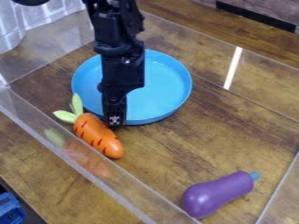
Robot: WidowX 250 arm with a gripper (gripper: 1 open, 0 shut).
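My black gripper (114,115) reaches down over the front-left of a blue plate (163,92), its tip low at the plate's near rim, just behind an orange toy carrot (98,136) with pale green leaves. The fingers look shut, with nothing visible between them. The carrot lies outside the plate on the wooden table. A purple toy eggplant (216,194) lies at the lower right. Whatever is directly behind the arm on the plate is hidden.
A clear plastic wall (59,144) runs along the left and near side, passing close by the carrot. The table (216,140) right of the plate is bare between plate and eggplant.
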